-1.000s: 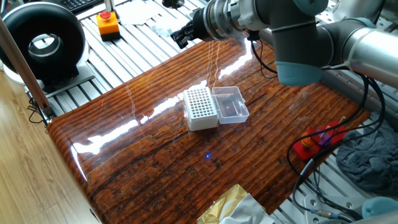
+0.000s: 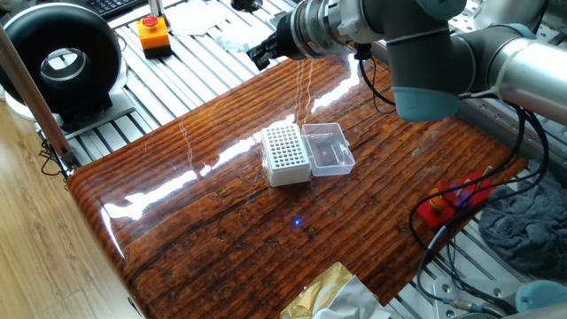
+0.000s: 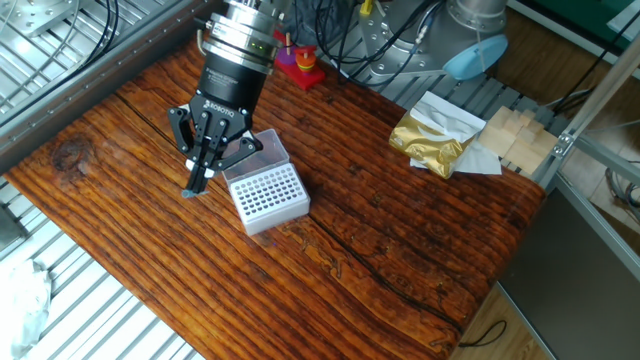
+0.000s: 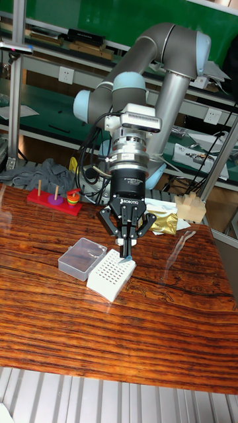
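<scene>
A white rack (image 2: 286,152) with rows of round holes stands on the wooden table, its clear lid (image 2: 329,149) folded open beside it. Above the table, my gripper (image 3: 199,178) points down with its fingers close together, to the side of the rack in exterior view 2. A small bluish, see-through piece (image 3: 193,193) shows right at the fingertips, and again there in exterior view 3 (image 4: 127,263). It looks pinched between them, though its shape is too small to make out. In exterior view 1, the gripper (image 2: 257,58) is high near the table's far edge.
A gold and white packet (image 3: 436,145) and wooden blocks (image 3: 518,139) are at one end of the table. Near the robot's base sits a red pegged toy (image 4: 54,202) beside cables. Much of the wooden table (image 3: 380,240) is bare.
</scene>
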